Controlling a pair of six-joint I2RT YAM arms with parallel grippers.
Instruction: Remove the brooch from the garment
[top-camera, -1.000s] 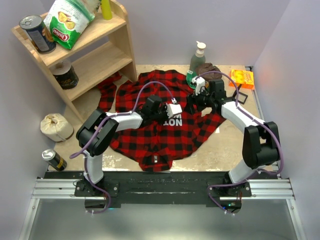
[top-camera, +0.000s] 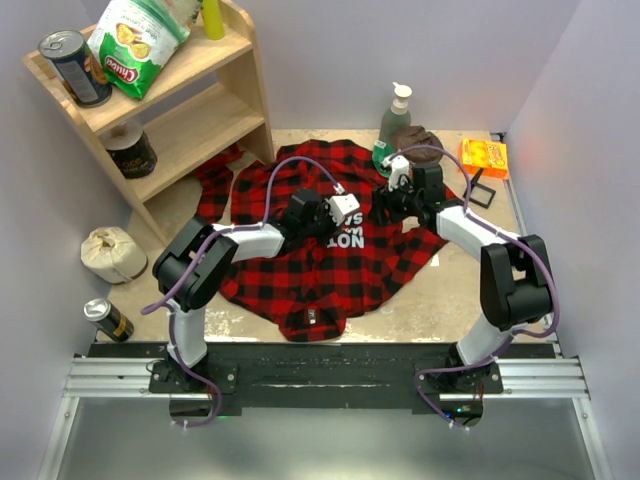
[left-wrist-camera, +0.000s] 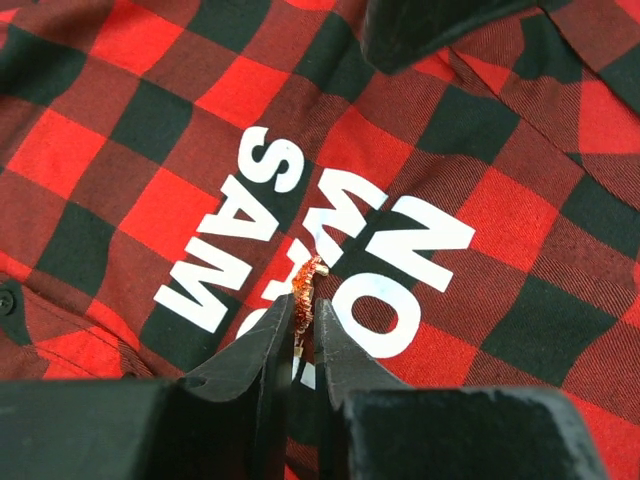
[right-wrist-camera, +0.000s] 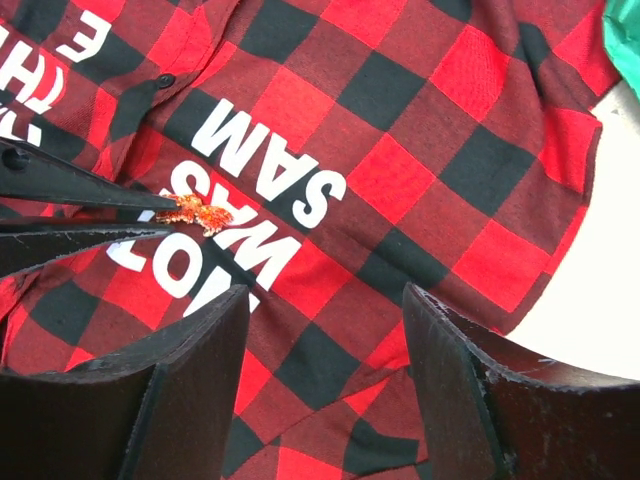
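The brooch (left-wrist-camera: 304, 288), a small orange-red sparkly piece with gold ends, shows over the white lettering in the left wrist view. My left gripper is shut on it, and one end sticks out past the fingertips. The right wrist view shows the brooch (right-wrist-camera: 197, 212) at the tips of the left fingers (right-wrist-camera: 90, 190); whether it is still fixed to the cloth I cannot tell. Beneath it lies the red-and-black checked garment (top-camera: 275, 270), spread out. Over the garment's right part, my right gripper is open, its fingers empty and apart from the brooch.
A wooden shelf (top-camera: 205, 115) stands at the back left. Behind the right arm are a green pump bottle (top-camera: 394, 125), a dark cap (top-camera: 417, 143) and an orange box (top-camera: 484, 156). A can (top-camera: 108, 319) stands at the left front.
My left gripper has shifted slightly back and left, uncovering more of the white lettering. The right arm has moved only a little. The garment lies much as before.
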